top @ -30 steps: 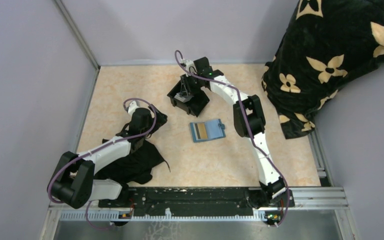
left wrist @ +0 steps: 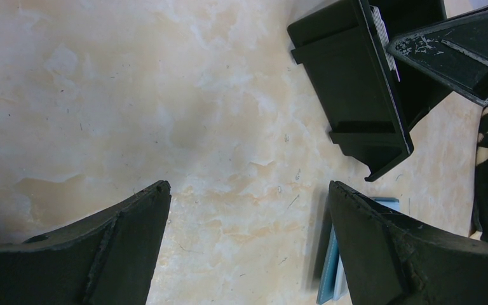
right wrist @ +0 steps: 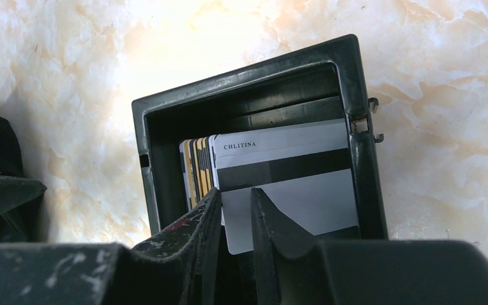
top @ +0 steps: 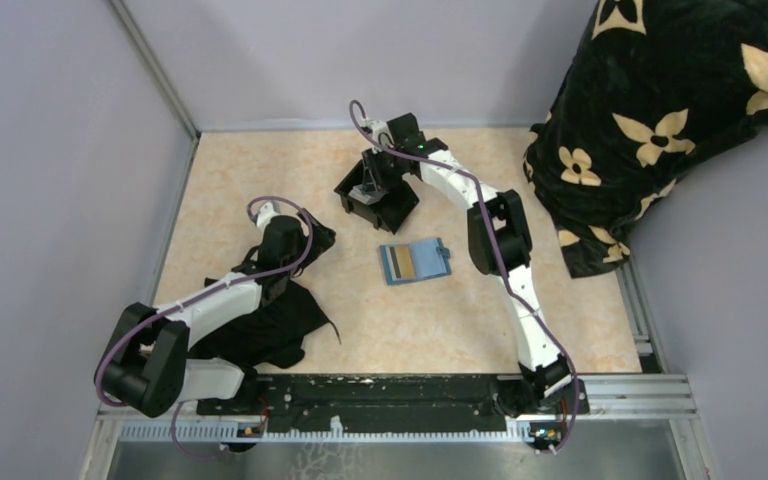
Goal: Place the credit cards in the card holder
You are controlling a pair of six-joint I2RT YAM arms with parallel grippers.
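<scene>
A black box (top: pixel 365 208) stands at the back of the table and holds the credit cards. In the right wrist view a white card (right wrist: pixel 286 140) with a dark stripe lies foremost, and the edges of several more cards (right wrist: pixel 197 166) show at its left. My right gripper is down at the white card's left end, its fingertips a small gap apart and the card showing in that gap. Whether they touch it is unclear. The light blue card holder (top: pixel 428 258) lies open, a gold and dark strip on its left half. My left gripper stands open and empty above bare table.
A black cloth (top: pixel 270 330) lies beneath the left arm. A dark patterned cushion (top: pixel 650 130) leans at the right. Around the holder and toward the front, the table (top: pixel 390 330) is clear.
</scene>
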